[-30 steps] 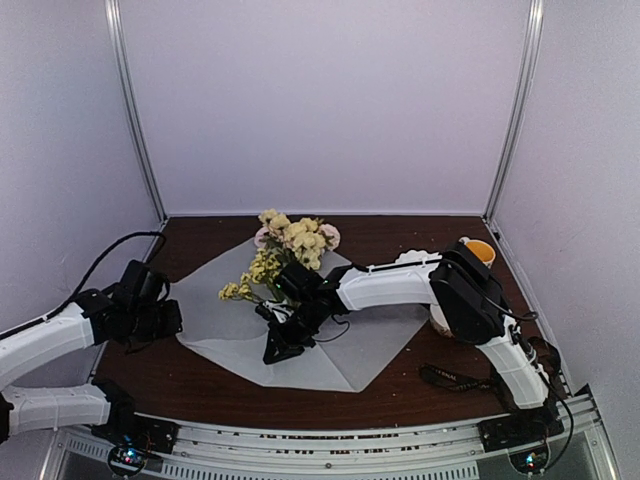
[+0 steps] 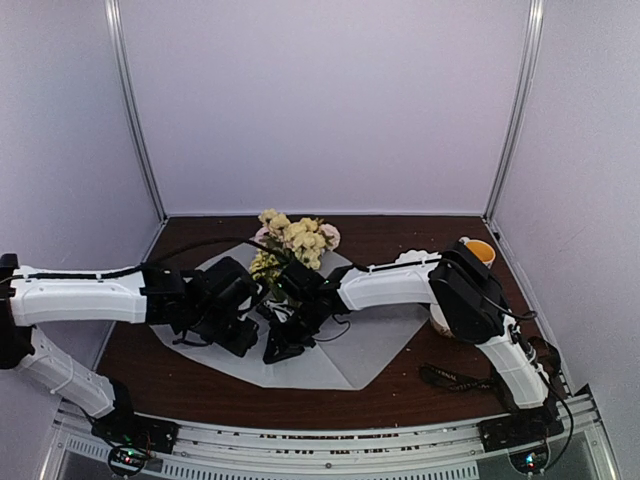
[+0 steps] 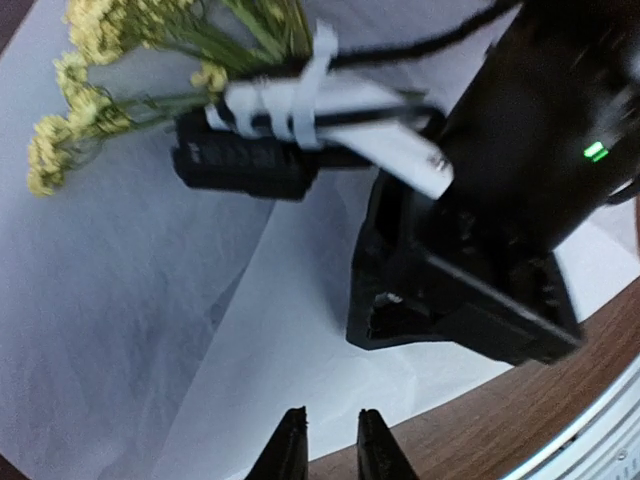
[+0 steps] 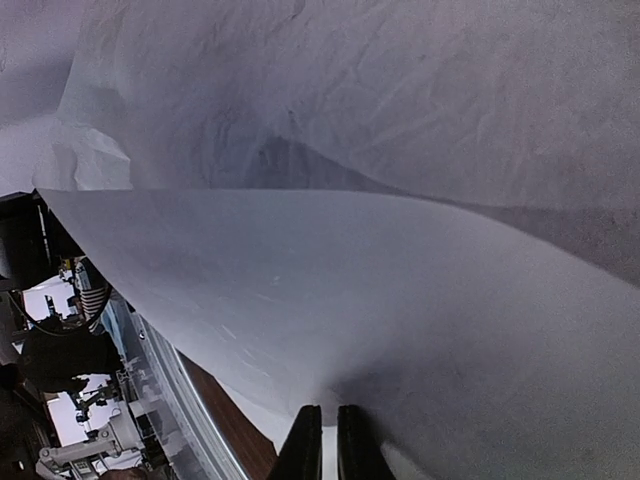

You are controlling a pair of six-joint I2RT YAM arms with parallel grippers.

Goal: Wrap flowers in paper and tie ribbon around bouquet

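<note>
The bouquet, with cream and pink blooms [image 2: 300, 236], lies on a pale wrapping sheet [image 2: 335, 366]. Its yellow sprigs [image 3: 95, 110] and green stems [image 3: 255, 30] show in the left wrist view, beside the right arm. My left gripper [image 2: 245, 345] is low over the front of the sheet, close to my right gripper [image 2: 275, 355]. A clear gap stands between the left fingertips, with nothing visibly held. In the right wrist view, a narrow gap separates the right fingertips; a broad curved fold of the sheet [image 4: 300, 270] lies beyond them. The arms hide part of the stems.
An orange-topped cup [image 2: 480, 252] stands at the back right. A dark ribbon [image 2: 455, 379] lies on the brown table [image 2: 180, 390] to the right of the sheet. Bare table runs along the front edge.
My left arm has swung rightward from the left edge of the sheet to beside the right gripper, now covering yellow flowers. The sheet's left corner reaches farther left. The right arm looks unmoved.
</note>
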